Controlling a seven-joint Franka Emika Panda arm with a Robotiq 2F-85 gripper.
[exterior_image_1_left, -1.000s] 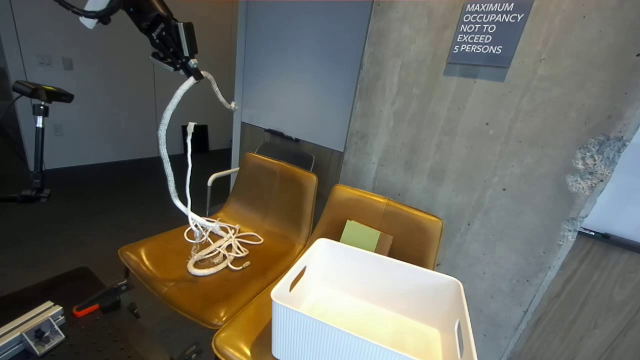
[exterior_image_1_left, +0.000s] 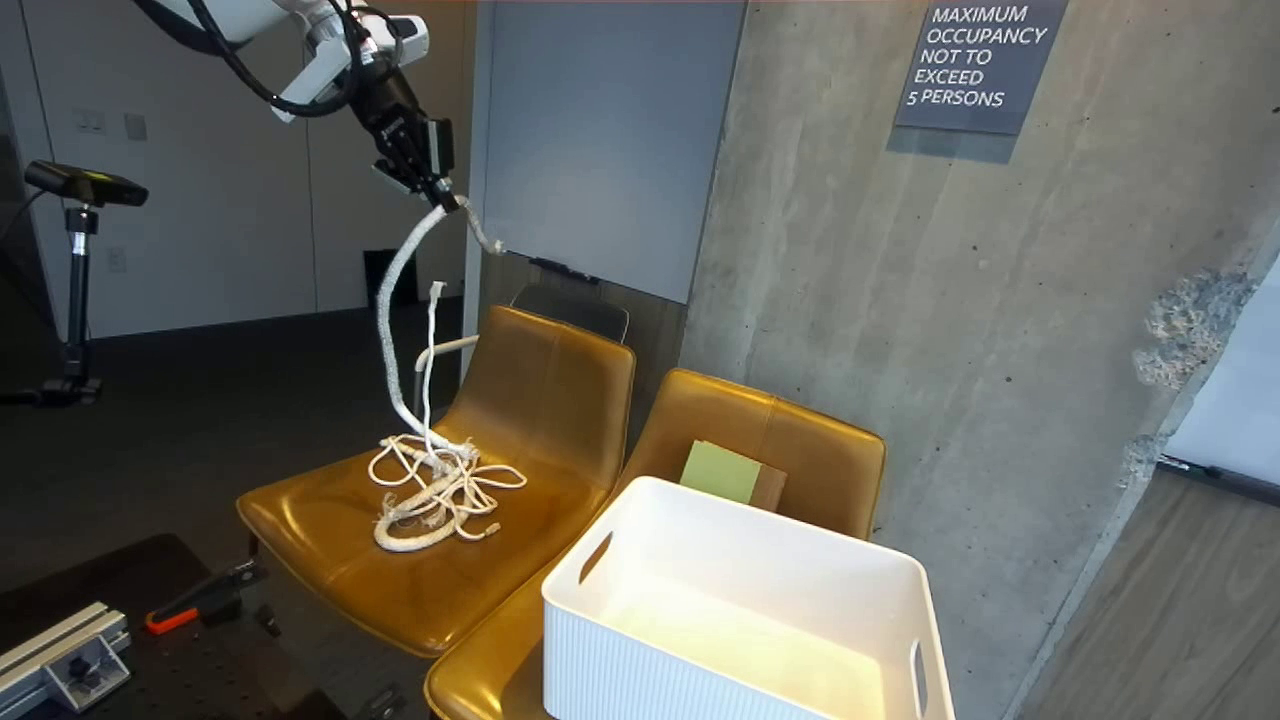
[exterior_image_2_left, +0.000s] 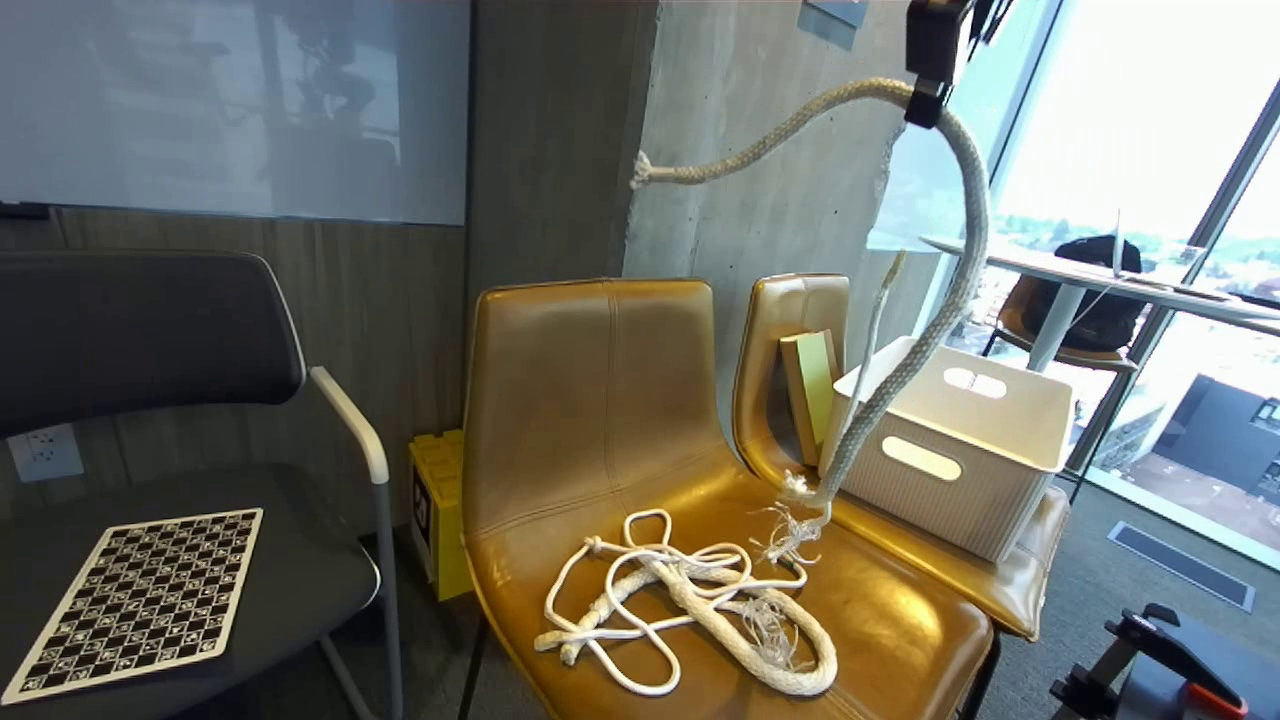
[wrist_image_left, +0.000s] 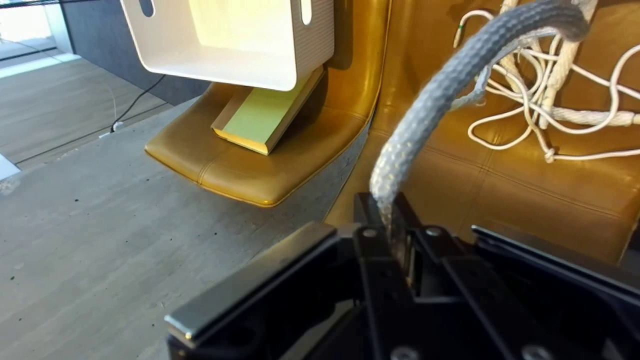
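Note:
High above the left tan chair (exterior_image_1_left: 516, 396), my gripper (exterior_image_1_left: 446, 202) is shut on a thick white braided rope (exterior_image_1_left: 390, 318). One short end of this rope sticks out past the fingers and droops, as exterior view 2 shows; the long side curves down to the chair seat. In the wrist view the rope (wrist_image_left: 414, 120) passes between the two black fingers. Lower down, a tangle of thinner cords and thick rope pieces (exterior_image_2_left: 696, 588) lies on the seat. Whether the held rope is caught in that tangle, I cannot tell.
An empty-looking white bin (exterior_image_1_left: 744, 540) stands on the right tan chair, with a green book (exterior_image_1_left: 720, 470) behind it against the backrest. A grey chair (exterior_image_2_left: 144, 348) holding a checkered board (exterior_image_2_left: 144, 600) is off to the left in exterior view 2. A concrete wall (exterior_image_1_left: 984, 312) rises behind.
My gripper has moved right and lower in exterior view 1, carrying the held rope along. The rope's lower part has swung right, while the bin and the tangle's main part stay put.

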